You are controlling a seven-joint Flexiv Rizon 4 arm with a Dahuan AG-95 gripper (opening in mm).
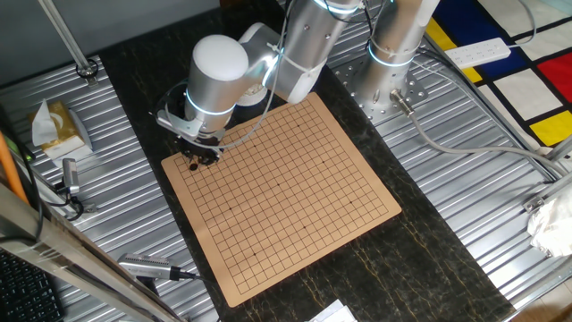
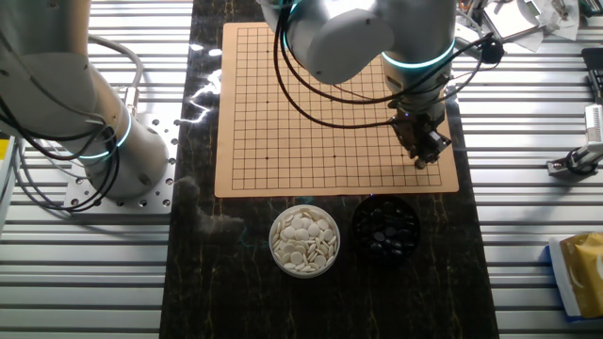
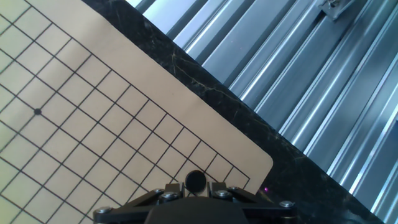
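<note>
A round black stone (image 3: 195,181) lies flat on the wooden grid board (image 3: 93,118), close to one corner. In the wrist view the gripper has a fingertip on either side of the stone, with a narrow light gap at each side; it appears open around it. From exterior view 1, the stone (image 1: 193,167) shows as a dark dot just below the gripper (image 1: 201,154) at the board's upper left. Exterior view 2 has the gripper (image 2: 424,151) over the board's lower right corner. No other stones show on the visible grid.
A bowl of white stones (image 2: 304,241) and a dark bowl of black stones (image 2: 385,231) stand beside the board on the black marbled table. A tissue box (image 1: 61,132) sits off to the left. Cables loop from the arm above the board.
</note>
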